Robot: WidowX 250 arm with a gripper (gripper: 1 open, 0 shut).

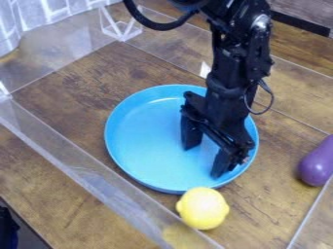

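Observation:
My black gripper [216,136] reaches down from the top onto a round blue plate [146,141], its open fingers low over the plate's right half. Nothing shows between them. A yellow object [203,207], like a lemon, lies just in front of the plate's near edge.
A purple eggplant-like object [316,163] lies at the right, apart from the plate. Clear plastic walls run along the left and lower left. Bare wooden floor [78,78] is free at the upper left.

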